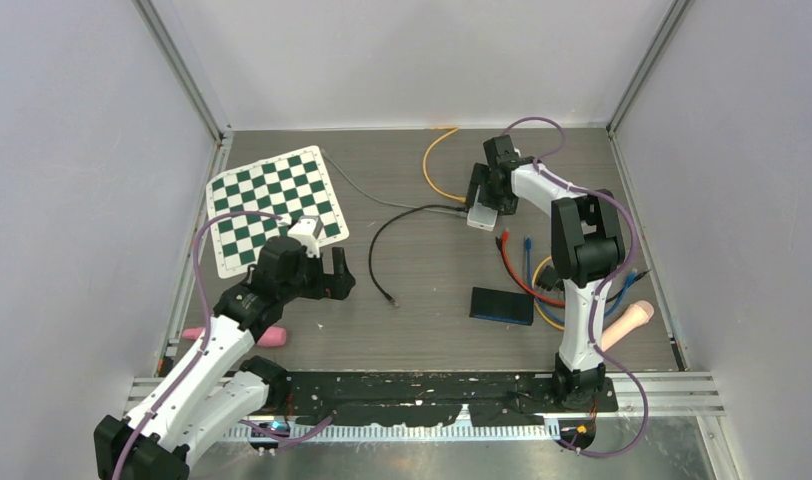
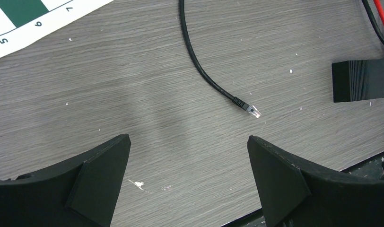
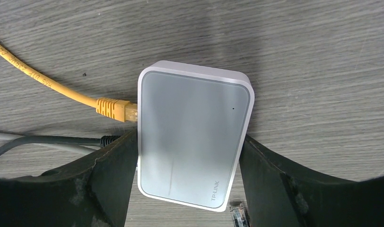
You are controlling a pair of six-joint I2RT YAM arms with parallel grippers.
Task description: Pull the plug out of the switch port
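Observation:
In the right wrist view, the switch [image 3: 192, 132] is a flat grey box with a white rim and a TP-LINK mark. Its left side carries a yellow cable's plug [image 3: 112, 109]. Below that, a black cable's plug [image 3: 109, 140] and a grey cable run toward the same side, their ends hidden behind a finger. My right gripper straddles the box, fingers part open, one finger by each side; whether they touch it I cannot tell. Over bare table, my left gripper stands open and empty. Beyond its fingertips lies the black cable's loose plug [image 2: 247, 108].
Red and black leads [image 1: 517, 268], blue and yellow cables, and a dark box [image 1: 502, 306] lie at the right, near the right arm. A green chessboard [image 1: 272, 200] lies at the left, with a pink object [image 1: 272, 337] below it. The table's middle is mostly clear.

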